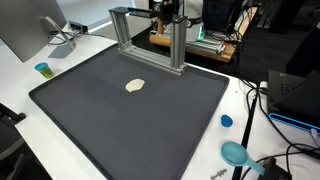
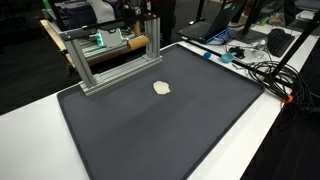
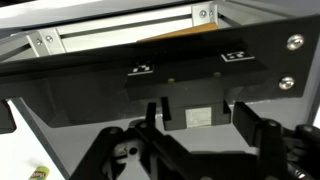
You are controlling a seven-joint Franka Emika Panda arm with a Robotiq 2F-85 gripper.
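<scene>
In the wrist view, my gripper stands part open, its dark fingers on either side of a black block-like part [image 3: 196,92]. A pale grey patch [image 3: 198,117] shows on this part between the fingertips. The block sits against a wide black bar [image 3: 90,88] with small white marks and screws. Whether the fingers touch the block, I cannot tell. In both exterior views the arm is mostly cut off at the top, among the metal frame [image 1: 178,58], so the fingertips cannot be made out there.
A cream round piece [image 1: 135,86] lies on the dark grey mat [image 1: 110,120], otherwise clear. Just off the mat's far left stands a small blue-topped cup [image 1: 43,69]. A blue round thing [image 1: 226,121] and a teal ladle-like item [image 1: 238,155] lie to the right.
</scene>
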